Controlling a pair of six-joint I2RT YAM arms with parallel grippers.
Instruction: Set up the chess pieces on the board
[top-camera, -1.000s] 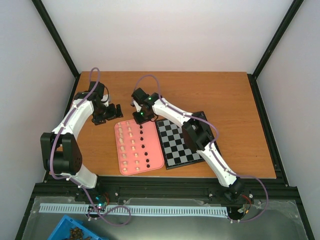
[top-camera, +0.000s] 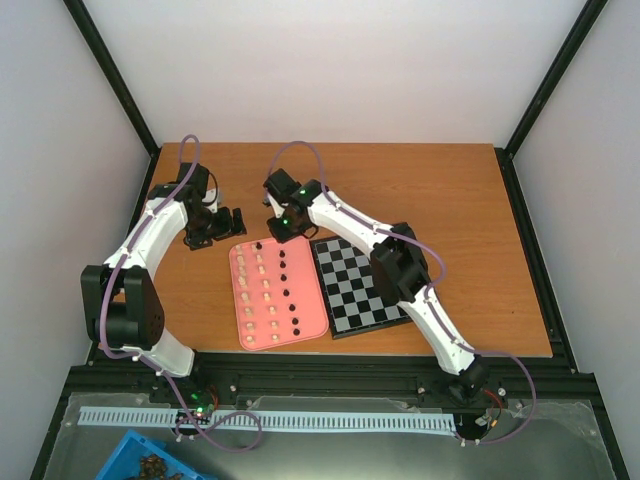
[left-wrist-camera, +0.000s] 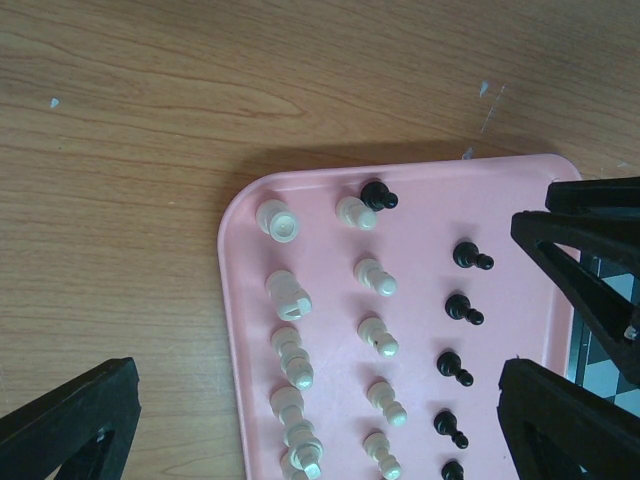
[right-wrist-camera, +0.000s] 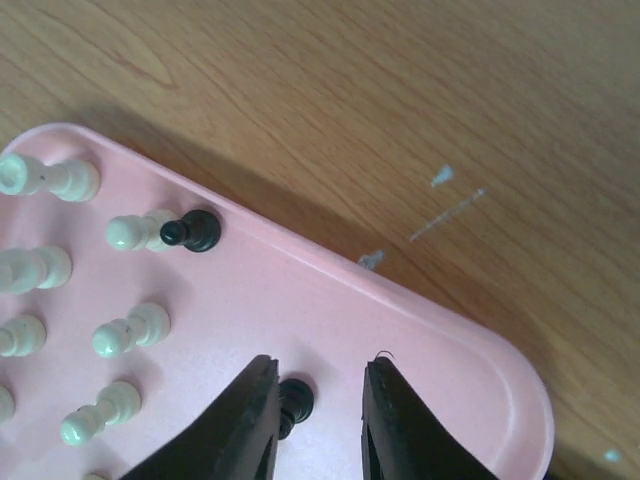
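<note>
A pink tray (top-camera: 310, 320) holds rows of white pieces (left-wrist-camera: 375, 277) and black pawns (left-wrist-camera: 466, 256). One black pawn (right-wrist-camera: 203, 230) stands against a white pawn near the back edge. My right gripper is part open above the tray, fingertips beside another black pawn (right-wrist-camera: 295, 405), partly hidden by a finger; it holds nothing. My left gripper (top-camera: 225, 228) stands open at the tray's back left, empty. The checkered chessboard (top-camera: 350, 285) lies right of the tray, partly under the right arm.
The wooden table (top-camera: 470, 220) is clear to the right and behind. A blue bin (top-camera: 125, 465) with dark items sits below the table's front left.
The fingers of my right gripper came together at the back of the pink tray but missed a black pawn. The right arm has shifted slightly, its upper links rising toward the back; the right gripper stays near the tray's back right. The left arm is unmoved.
</note>
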